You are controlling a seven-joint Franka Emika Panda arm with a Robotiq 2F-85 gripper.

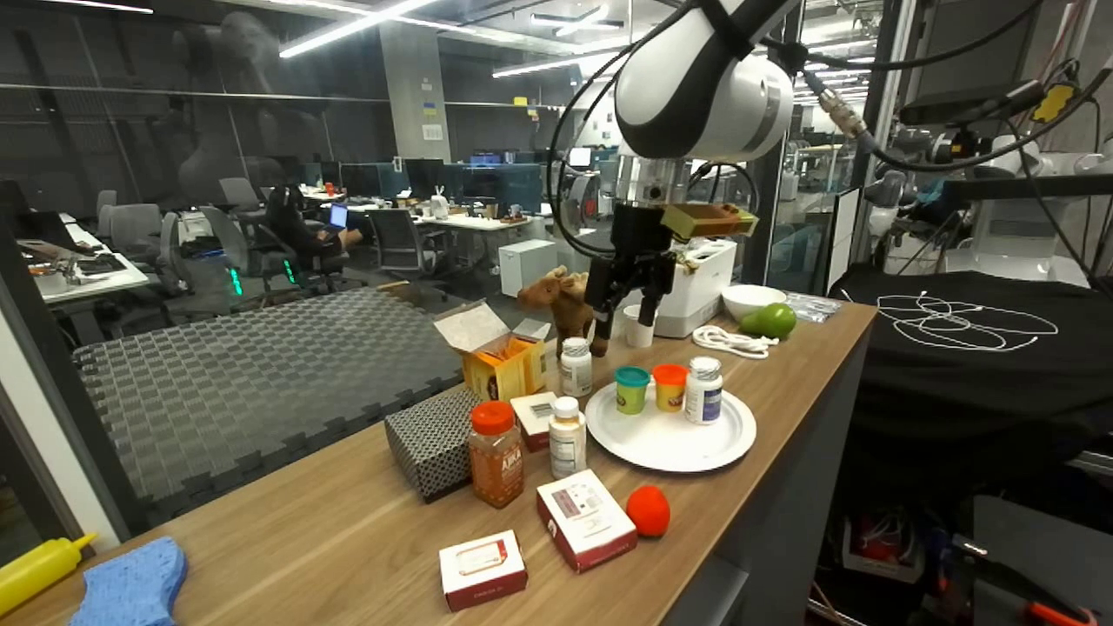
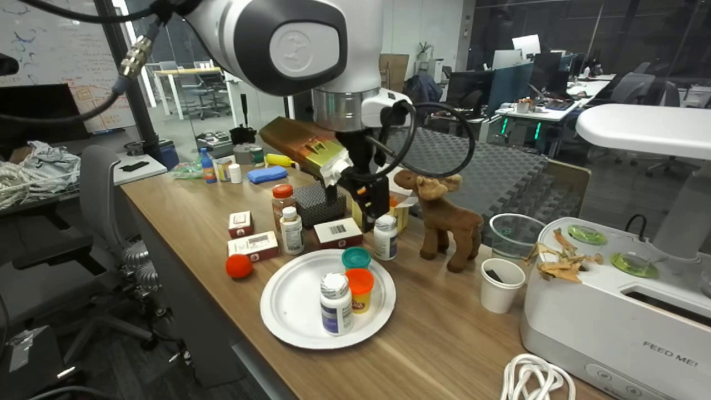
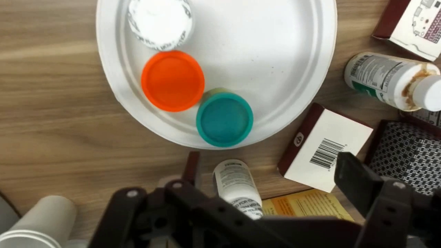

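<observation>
My gripper (image 1: 629, 322) hangs open above the table, its fingers apart in the wrist view with nothing held. Below it in that view stands a white pill bottle (image 3: 235, 180) off the plate, partly hidden by the gripper. The white plate (image 1: 673, 449) carries a teal-lidded tub (image 3: 224, 120), an orange-lidded tub (image 3: 172, 81) and a white bottle with a purple label (image 2: 336, 306). All three stand upright. Another white bottle (image 1: 566, 438) is on the wood beside the plate, near a red-and-white box (image 3: 326, 146).
Close behind are a plush moose (image 2: 450, 223), an open yellow box (image 1: 503, 367), a paper cup (image 2: 501, 286) and a white appliance (image 2: 600, 326). A patterned box (image 1: 429, 443), an orange-lidded jar (image 1: 496, 459) and a red ball (image 1: 649, 511) crowd the table's middle. A blue sponge and a yellow bottle lie at the front left.
</observation>
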